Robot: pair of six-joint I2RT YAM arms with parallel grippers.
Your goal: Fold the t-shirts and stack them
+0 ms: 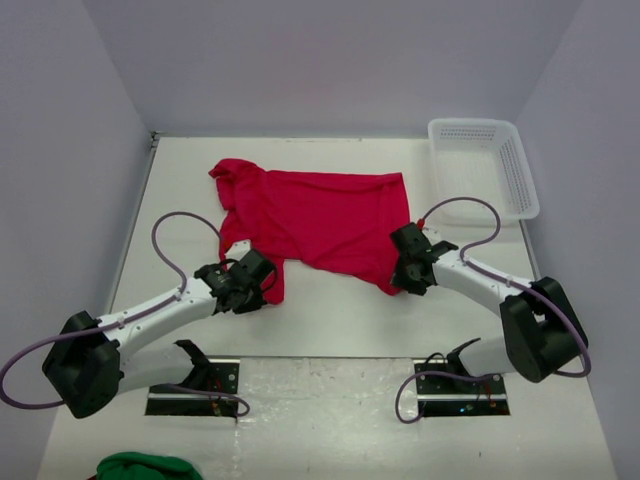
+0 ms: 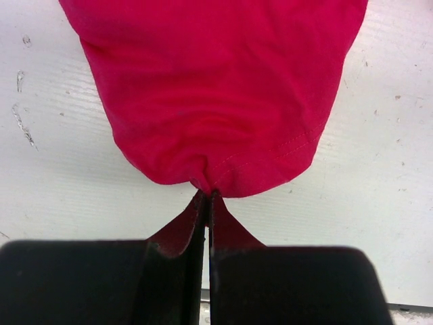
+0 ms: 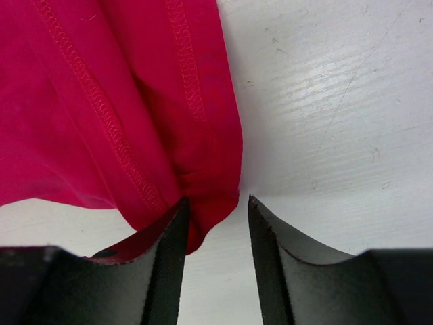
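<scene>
A red T-shirt lies spread with folds on the white table. My left gripper is at its near left part; in the left wrist view the left gripper is shut on a pinched bit of the red hem. My right gripper is at the near right corner; in the right wrist view it is part open, one fingertip over the shirt's folded, stitched edge, the other over bare table just beside the corner.
A white plastic basket stands at the back right. Green cloth lies below the table's front. Bare table runs along the front and left side.
</scene>
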